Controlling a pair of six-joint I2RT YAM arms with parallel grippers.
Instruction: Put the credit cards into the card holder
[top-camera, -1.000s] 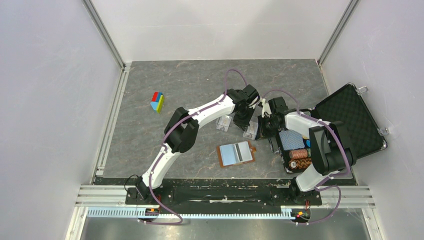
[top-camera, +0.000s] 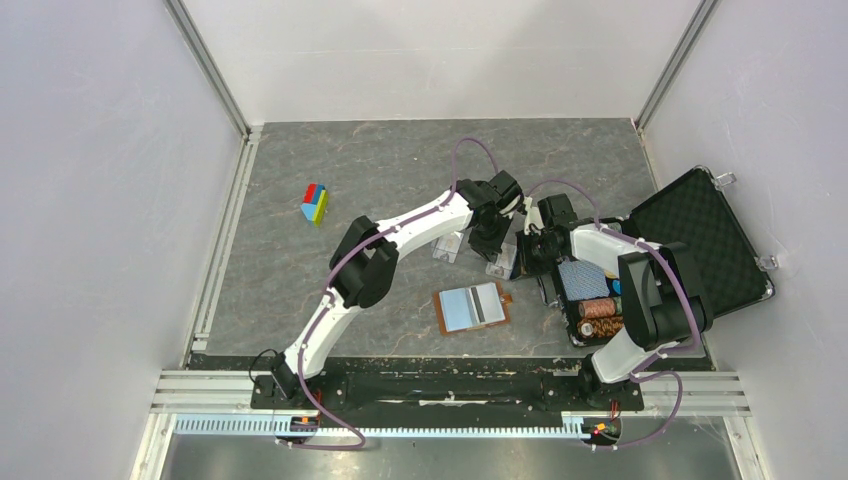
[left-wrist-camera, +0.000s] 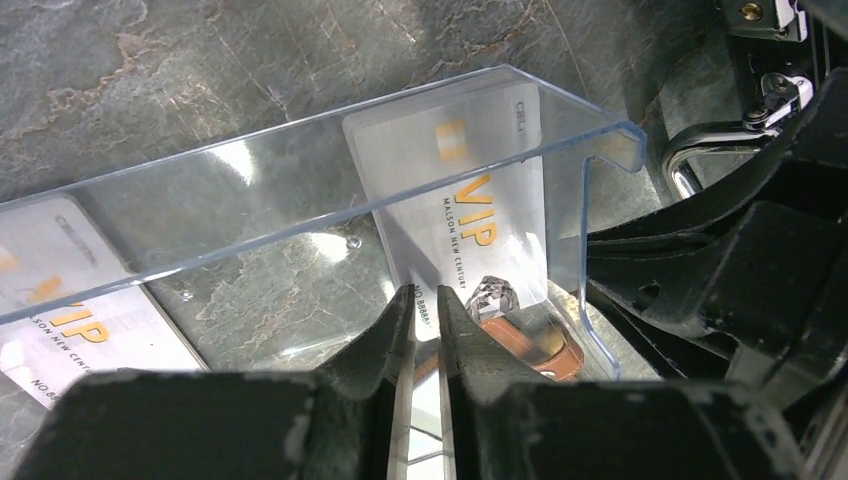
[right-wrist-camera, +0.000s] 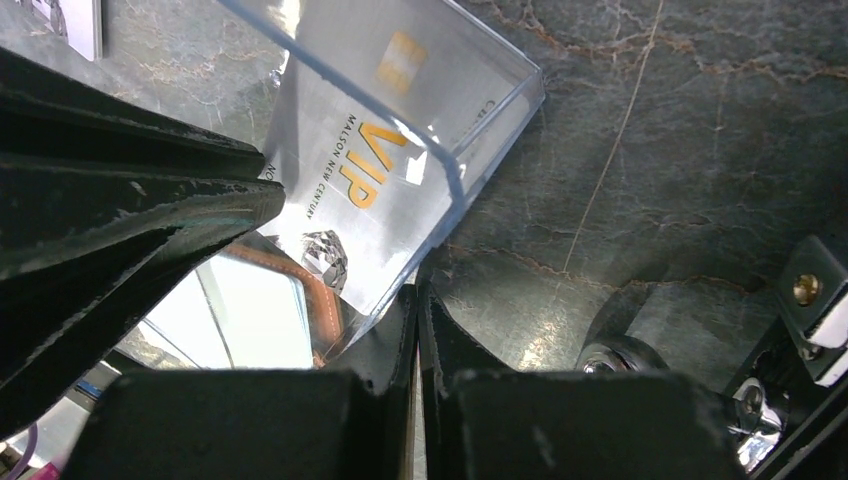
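Observation:
White VIP cards stand in two groups in a clear plastic holder: one group at its right end, another at its left. The card holder, brown with pale inner pockets, lies unfolded on the table. My left gripper is slightly open, its fingertips over the lower edge of the right-hand cards, with no card seen between them. My right gripper is shut at the clear holder's end wall; I cannot tell whether that thin wall is between its fingers.
An open black case with several items stands at the right, close to my right arm. Coloured blocks rest far left. Bare grey table lies behind and left of the arms.
My left gripper has shifted very slightly in the top view. The right arm, the cards and the brown card holder look unmoved.

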